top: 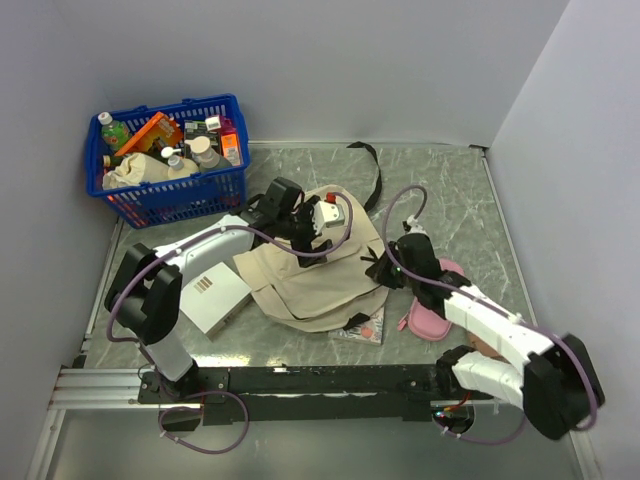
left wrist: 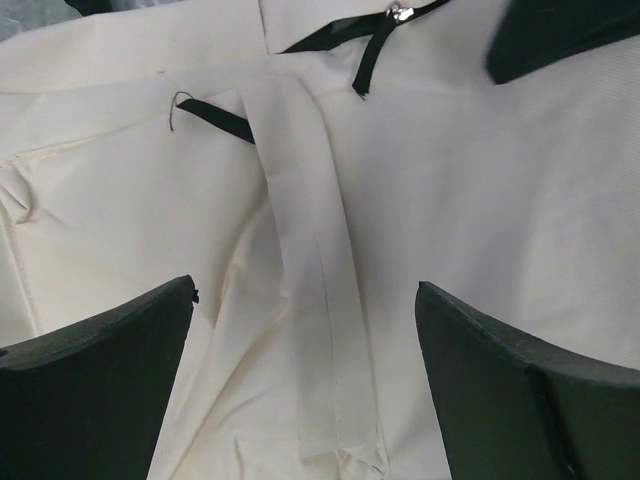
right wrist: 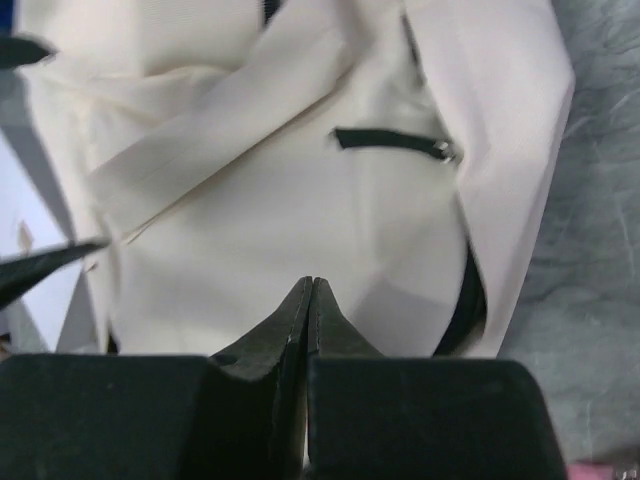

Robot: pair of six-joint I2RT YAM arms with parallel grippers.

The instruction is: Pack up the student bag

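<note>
The cream fabric bag lies flat and creased on the grey table. My left gripper is open just above the cloth, nothing between its fingers, with a ridge of fabric below the gap. In the right wrist view, my right gripper is shut and empty, its tips together over the bag's right part. Outside those fingers, farther up in that view, a black zipper pull rests on the cloth. Dark left gripper fingers show at that view's left edge. A black finger enters the left wrist view's top right corner.
A blue basket full of bottles and packets stands at the back left. Left of the bag is a white box. A pink case lies to the right, partly under the right arm. Bare table shows at the back right.
</note>
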